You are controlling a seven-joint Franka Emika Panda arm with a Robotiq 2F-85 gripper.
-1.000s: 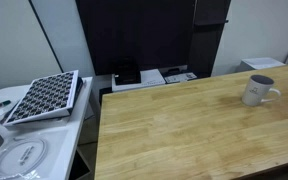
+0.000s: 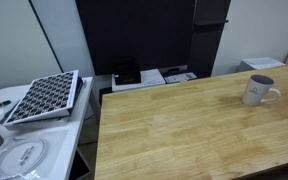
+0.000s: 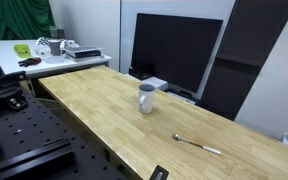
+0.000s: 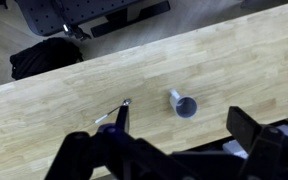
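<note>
A light mug with a grey inside stands upright on the wooden table, the mug (image 2: 256, 90) being toward the right in exterior view 1. In exterior view 2 the same mug (image 3: 146, 98) is near the middle of the tabletop, its handle facing the viewer. A spoon-like utensil (image 3: 197, 145) with a pale handle lies flat to the right of it. Seen from above in the wrist view, the mug (image 4: 187, 107) shows between the spread fingers of my open gripper, well below them. The utensil (image 4: 112, 112) lies to the left, partly near the left finger.
The wooden table (image 2: 164, 130) is otherwise largely bare. Beyond its left side, a white side table (image 2: 59, 150) carries a patterned box (image 2: 49, 97) and a coiled clear cable. A dark panel (image 3: 172, 50) stands behind the table. A black bundle (image 4: 44, 58) lies off the table's edge.
</note>
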